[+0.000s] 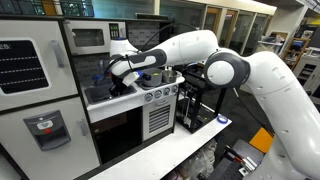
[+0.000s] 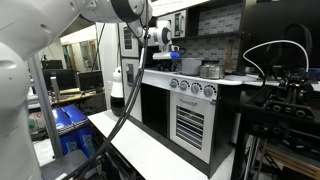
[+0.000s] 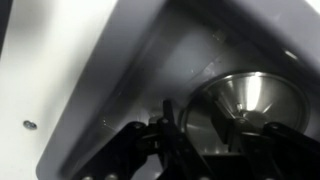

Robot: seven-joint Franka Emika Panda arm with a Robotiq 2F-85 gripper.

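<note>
A shiny round metal bowl or pot (image 3: 255, 95) sits in the grey sink basin (image 3: 130, 70) in the wrist view. My gripper's dark fingers (image 3: 167, 128) reach in from the bottom of that view and overlap the bowl's near left side. They stand apart, with some of the bowl's metal showing between them; whether either finger touches its rim, I cannot tell. From outside, my gripper (image 1: 118, 90) points down at the sink (image 1: 97, 94), at the left end of the toy kitchen counter. The bowl cannot be made out there.
Pots (image 2: 211, 70) stand on the stove to the right of the sink, close to the arm. Behind the counter rises a tiled backsplash (image 2: 208, 48). A microwave (image 1: 88, 37) is above the sink. The white tabletop (image 1: 150, 150) in front is mostly clear.
</note>
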